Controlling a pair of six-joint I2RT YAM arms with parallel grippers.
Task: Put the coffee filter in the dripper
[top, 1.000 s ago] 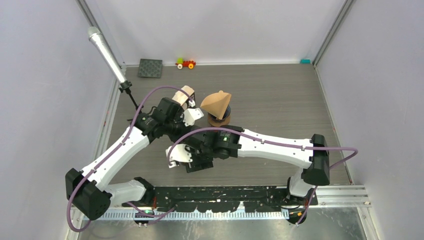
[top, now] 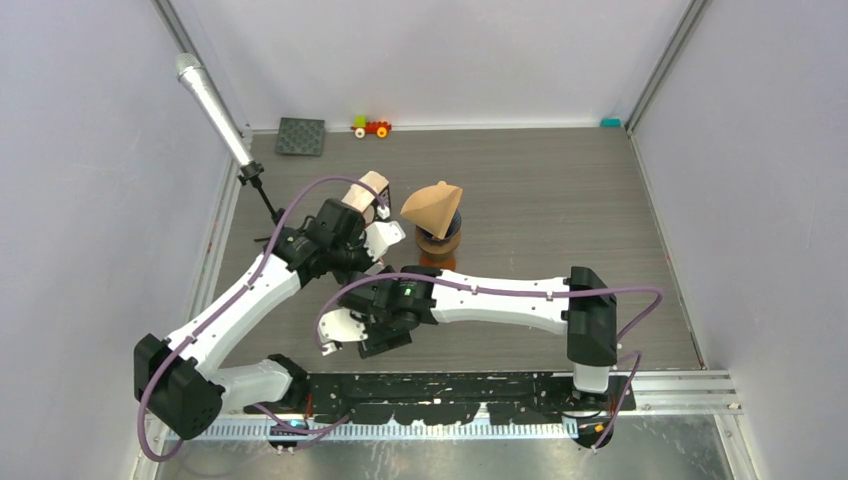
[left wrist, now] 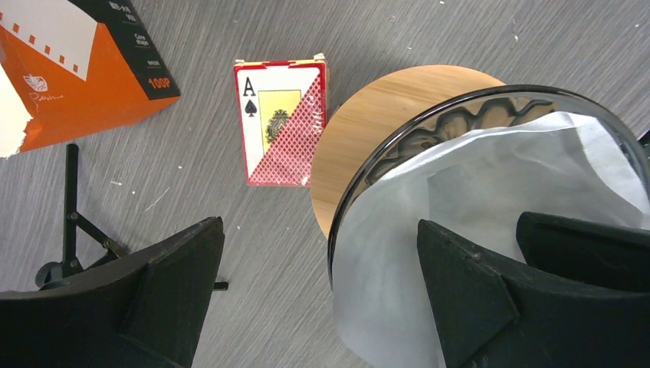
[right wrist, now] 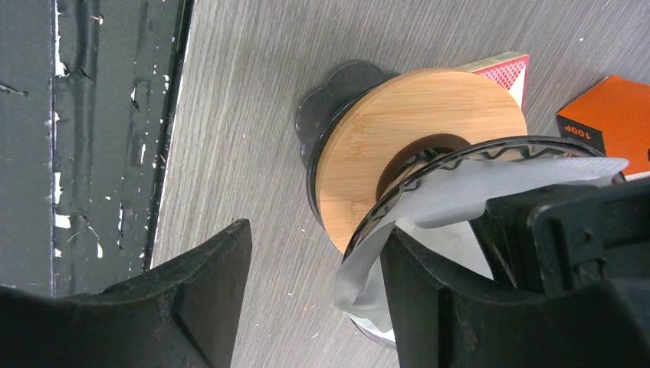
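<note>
A white paper filter (left wrist: 383, 276) sits inside the clear dripper (right wrist: 483, 146), which rests on a wooden stand (right wrist: 414, 107). My left gripper is open over it, one finger at the paper and the other outside the dripper. My right gripper is part open, one finger against the folded paper at the rim, the other over bare table. The top view shows both arms converging, largely hiding the dripper.
A playing-card box (left wrist: 280, 123) and an orange filter box (left wrist: 92, 115) lie beside the stand. A brown cone (top: 430, 205) stands behind the arms. The right side of the table is clear.
My right arm has moved left and slightly toward the front edge. My left arm has stayed nearly where it was.
</note>
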